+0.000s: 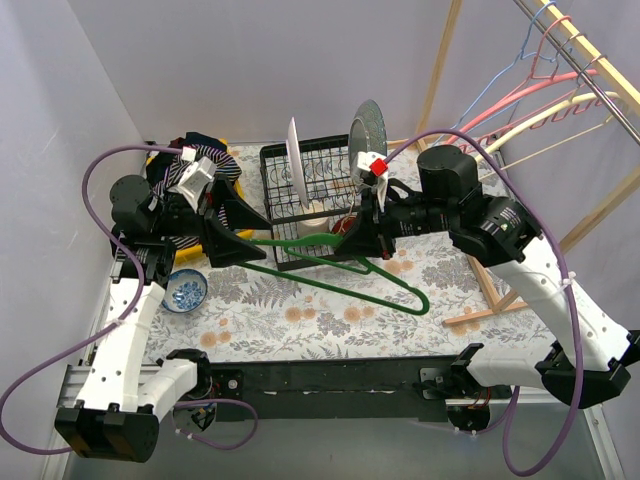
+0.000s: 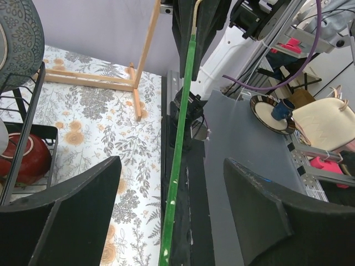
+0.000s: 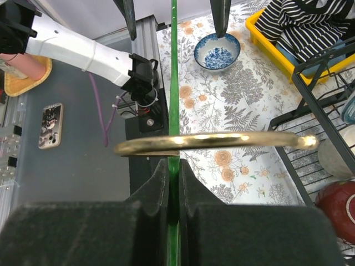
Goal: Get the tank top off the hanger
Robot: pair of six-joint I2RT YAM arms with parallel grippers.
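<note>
A bare green hanger (image 1: 350, 293) is held level above the table, with no tank top on it. My right gripper (image 1: 349, 243) is shut on it near the middle; in the right wrist view its green bar (image 3: 173, 88) runs between the fingers, with the brass hook across. My left gripper stands open around the hanger's left end. Dark and striped clothing (image 1: 162, 170) lies in a yellow basket (image 3: 255, 25) behind my left arm; which piece is the tank top I cannot tell.
A black dish rack (image 1: 278, 170) with plates stands at the back centre. A patterned bowl (image 1: 184, 292) sits at the left. A wooden rail (image 1: 605, 70) carrying colored hangers is at the upper right. The table's front area is clear beneath the hanger.
</note>
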